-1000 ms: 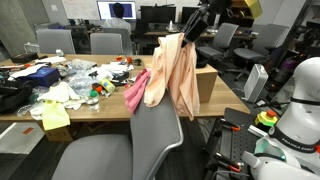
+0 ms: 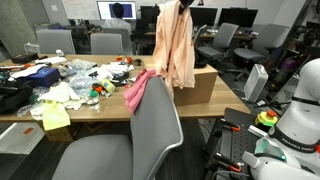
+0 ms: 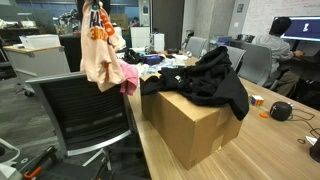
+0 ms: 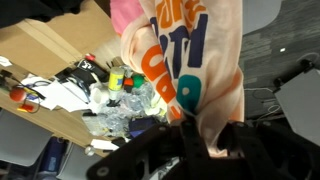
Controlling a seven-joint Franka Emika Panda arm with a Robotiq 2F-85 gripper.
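A peach cloth (image 2: 176, 48) with orange and blue lettering hangs from my gripper, which is shut on its gathered upper part. In the second exterior view, the cloth (image 3: 103, 52) dangles above a grey chair's back. The gripper is at or beyond the top edge of both exterior views, so its fingers barely show there. A pink cloth (image 2: 140, 90) lies over the top of the nearer chair's backrest, apart from the held one.
A cardboard box (image 3: 187, 123) bears a black garment (image 3: 210, 82). Clothes, bags and small items clutter the far table (image 2: 75, 85). Grey chairs (image 2: 150, 135) stand along the table's front. Bare table shows right of the box.
The peach cloth has risen and now hangs straighter and narrower, in front of the box. My gripper and arm have gone up, mostly out of the first exterior view.
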